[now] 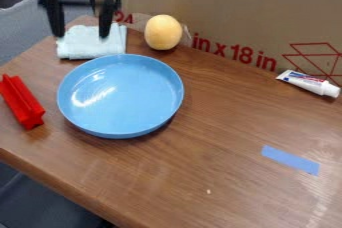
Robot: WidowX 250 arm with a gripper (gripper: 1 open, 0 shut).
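Observation:
My gripper (80, 22) is at the upper left, blurred, its dark fingers open and hanging over a folded white cloth (91, 42). A blue plate (120, 97) lies left of centre on the wooden table. Left of it is a red object (23, 102), and behind the plate stands a yellow oval object (163, 32).
A toothpaste tube (307, 82) lies at the right by a cardboard box (254, 7). A strip of blue tape (290, 160) is on the bare right half of the table (234, 172). The table's edge runs along the lower left.

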